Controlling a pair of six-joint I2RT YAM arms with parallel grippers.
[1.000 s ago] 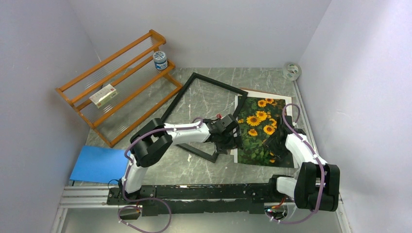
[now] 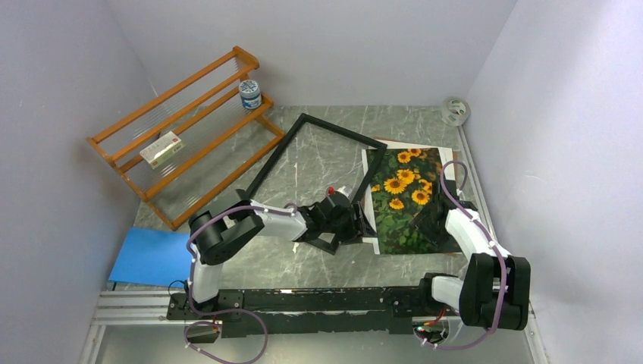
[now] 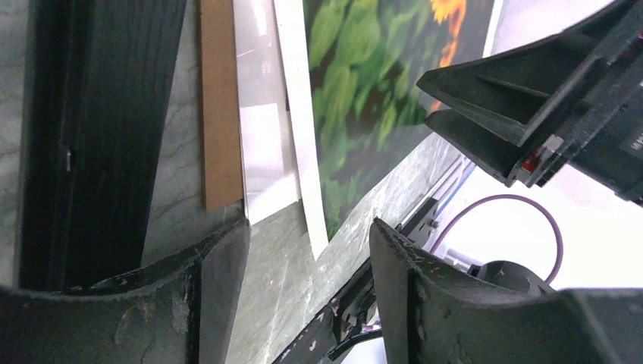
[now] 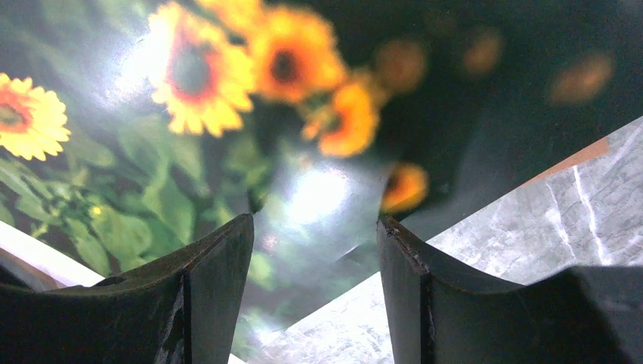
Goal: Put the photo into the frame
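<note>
The sunflower photo (image 2: pixel 402 216) lies on the right of the table over white and brown sheets (image 3: pixel 221 114). The black frame (image 2: pixel 334 127) lies empty to its left, lower part under my left arm. My left gripper is low at the photo's left white edge, its fingers apart with nothing seen held between them. My right gripper is over the photo's right part, fingers apart with nothing seen held between them.
A wooden rack (image 2: pixel 205 155) with a box (image 2: pixel 161 150) and jar (image 2: pixel 250 95) stands at the left. A blue board (image 2: pixel 152 258) lies front left, a tape roll (image 2: pixel 455 111) back right. Walls enclose the sides and back.
My left gripper has moved left and toward the front. The photo has shifted slightly toward the left and back. The right arm looks almost unchanged.
</note>
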